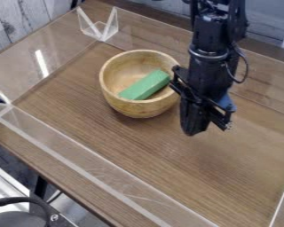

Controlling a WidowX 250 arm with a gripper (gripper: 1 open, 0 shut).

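My gripper [194,124] is low over the wooden table, just right of a round wooden bowl [114,74] that holds a green rectangular block [145,86]. Its fingertips look close together, with nothing visible between them; the dark arm hides part of the table behind it.
A clear plastic piece [97,27] sits at the back left. The wooden table [132,168] is bare in front and to the right. Dark objects and cables lie beyond its lower left edge.
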